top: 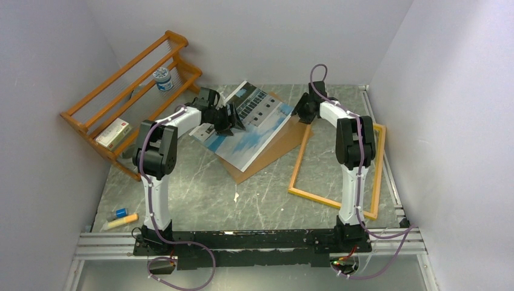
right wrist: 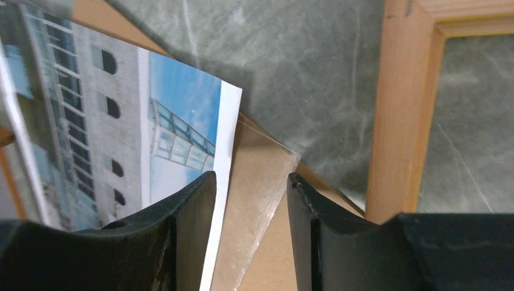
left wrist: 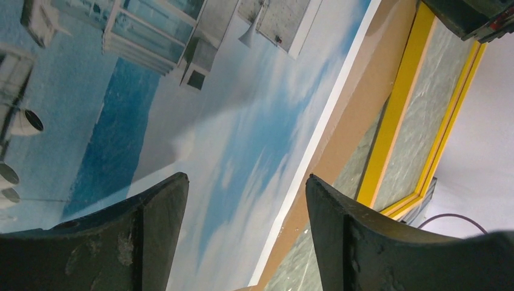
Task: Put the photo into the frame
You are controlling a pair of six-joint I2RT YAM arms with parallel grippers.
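Observation:
The photo [top: 254, 130], a print of a white building and blue sky, lies tilted on a brown board [top: 270, 156] at the back centre. My left gripper hangs over the photo, fingers apart, nothing between them. My right gripper is at the board's back-right corner beside the photo's white edge [right wrist: 225, 115], fingers apart, over bare board. The wooden frame [top: 297, 167] lies empty on the right, its left side next to the board in the right wrist view.
A wooden rack [top: 115, 103] with a tub and box stands back left. Markers [top: 121, 219] lie front left. Walls surround the table; the front-centre surface is fairly clear.

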